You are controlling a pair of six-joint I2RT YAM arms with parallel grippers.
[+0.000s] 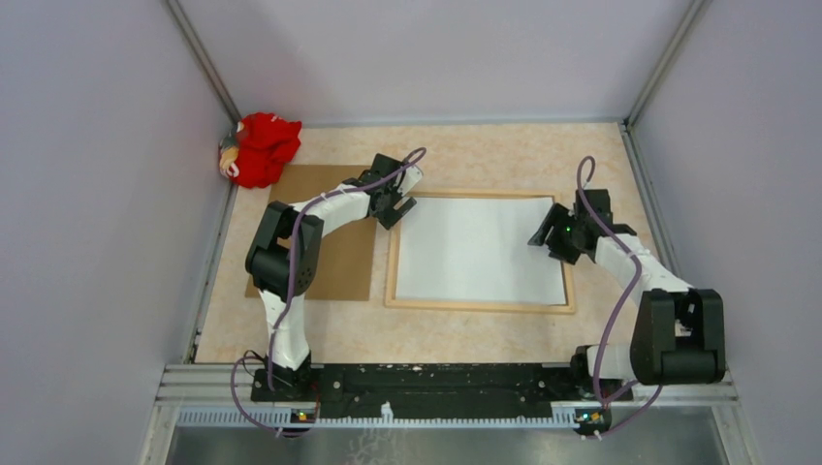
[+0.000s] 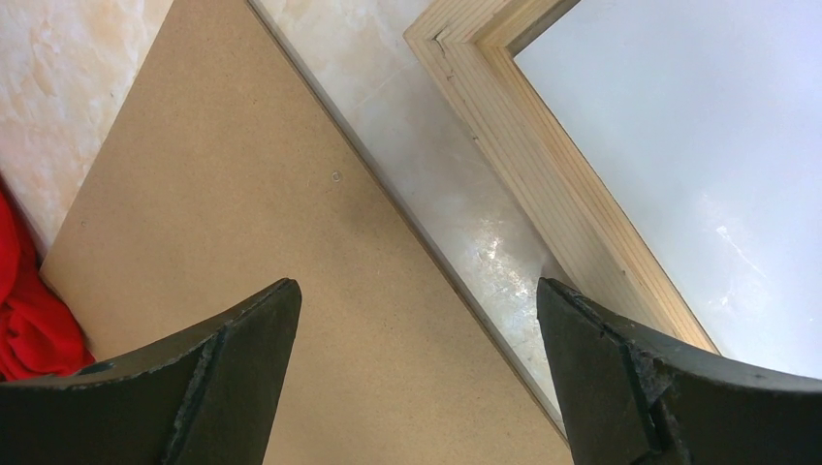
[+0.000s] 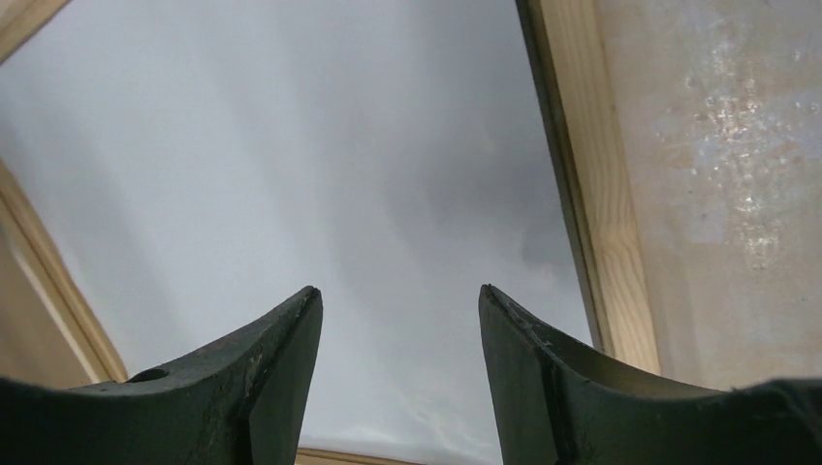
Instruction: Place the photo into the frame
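A white sheet (image 1: 475,250), blank on the side that shows, lies inside the light wooden frame (image 1: 456,305). Along the sheet's right edge a dark strip separates it from the frame's bar (image 3: 593,165) in the right wrist view. My left gripper (image 1: 404,212) is over the frame's upper left corner in the top view; its fingers (image 2: 620,378) stand wide apart and empty. Over the sheet's right part is my right gripper (image 1: 549,249), open. Only the white surface shows between its fingers. Whether the fingertips touch the sheet I cannot tell.
A brown board (image 1: 334,271) lies flat left of the frame, partly under the left arm. Red cloth (image 1: 267,150) is bunched at the back left corner. Bare table (image 1: 475,155) stretches behind the frame, with a narrower strip in front.
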